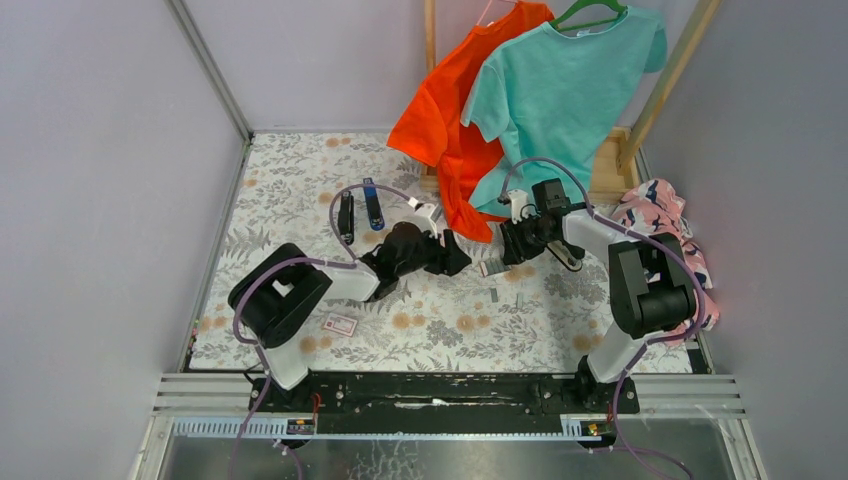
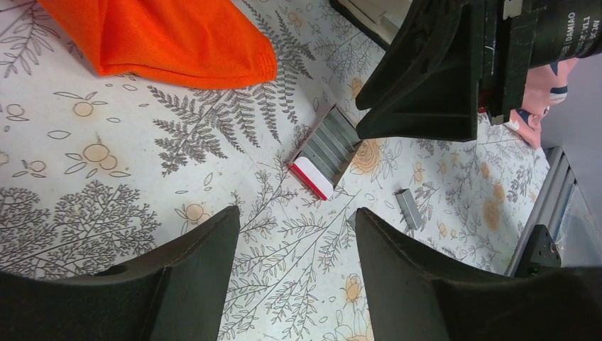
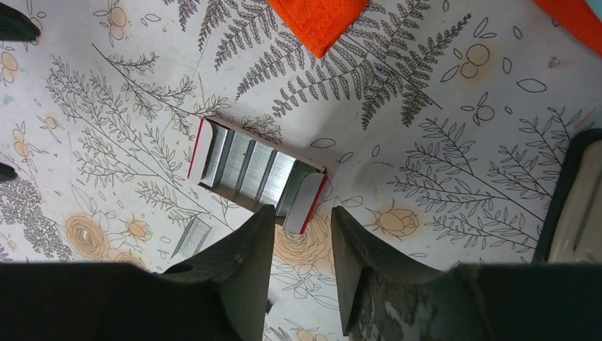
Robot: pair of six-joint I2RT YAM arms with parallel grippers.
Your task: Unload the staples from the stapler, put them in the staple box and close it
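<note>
An open box of staple strips (image 3: pixel 252 170), with white and red ends, lies on the table. My right gripper is over its right end, fingers a small gap apart. My left gripper points toward the box from the left; its fingers stand apart in the left wrist view, and whether anything is between them is unclear. Loose staple strips (image 2: pixel 409 209) lie near the box. Two dark staplers, one black (image 1: pixel 346 215) and one blue (image 1: pixel 373 205), lie at the back left. A tan and black object (image 3: pixel 578 213) is right of the box.
An orange shirt (image 1: pixel 450 110) and a teal shirt (image 1: pixel 560 100) hang at the back, reaching the table. A pink patterned cloth (image 1: pixel 660 215) lies along the right edge. A small card box (image 1: pixel 340 325) is at front left. The front middle is clear.
</note>
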